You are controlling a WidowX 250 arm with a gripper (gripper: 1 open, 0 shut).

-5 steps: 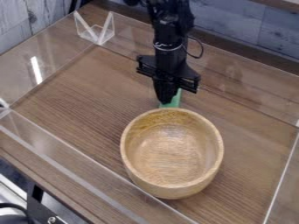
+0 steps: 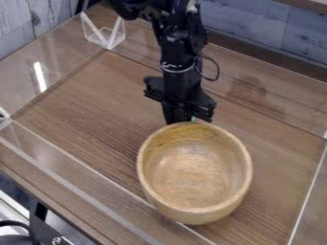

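My black gripper (image 2: 179, 113) points down at the middle of the table, just behind a large round beige wooden bowl (image 2: 192, 177). Its fingertips are low, at or close to the bowl's back rim. A small green thing behind the bowl is mostly hidden by the gripper and rim, and whether anything is between the fingers cannot be seen. The gripper looks shut.
The wooden table (image 2: 76, 115) has free room to the left and right. A clear plastic bracket (image 2: 105, 31) stands at the back left. A pale wall runs along the back right.
The gripper has moved slightly down and toward the bowl, covering more of the green thing. The bowl has shifted a little toward the front right.
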